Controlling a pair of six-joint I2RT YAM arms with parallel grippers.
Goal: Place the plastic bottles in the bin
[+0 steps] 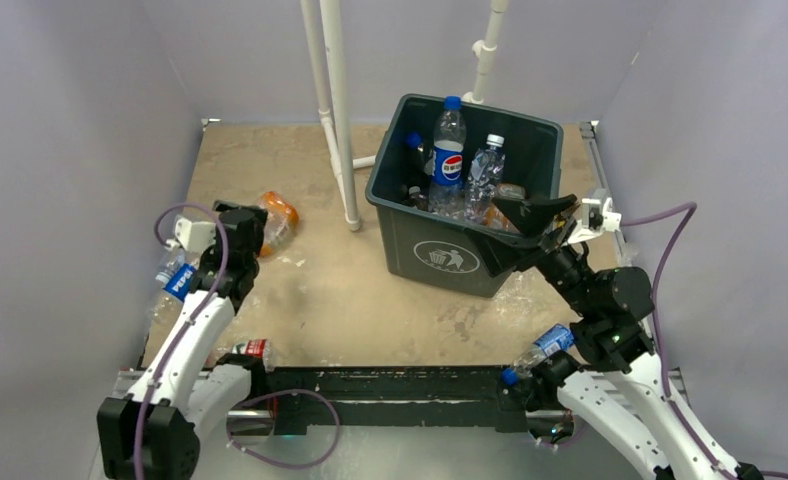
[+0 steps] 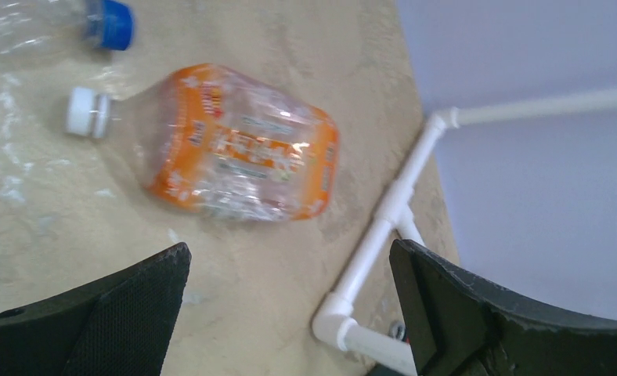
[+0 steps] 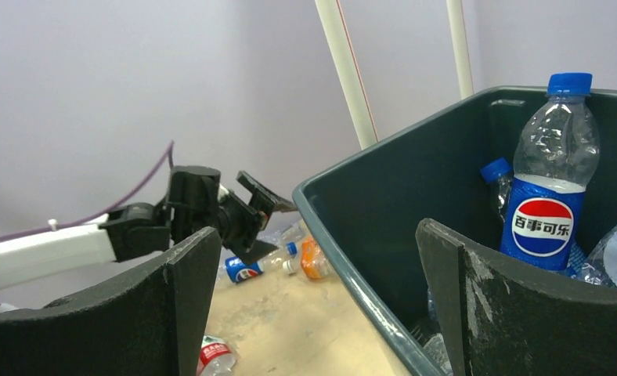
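My left gripper is open above an orange-labelled bottle [image 2: 243, 149] lying on the board at left, with a blue-capped bottle [image 2: 63, 27] beside it. A Pepsi bottle [image 1: 178, 282] lies at the left edge, a red-labelled bottle [image 1: 255, 351] at front left, a blue-labelled bottle [image 1: 552, 342] at front right. My right gripper is open at the bin's front right rim, nothing between its fingers. The green bin [image 1: 430, 258] holds several bottles, including an upright Pepsi bottle [image 3: 556, 164].
White pipes [image 1: 338, 120] stand at the back, left of the bin. The board's middle [image 1: 320, 300] is clear. Grey walls enclose the sides and back.
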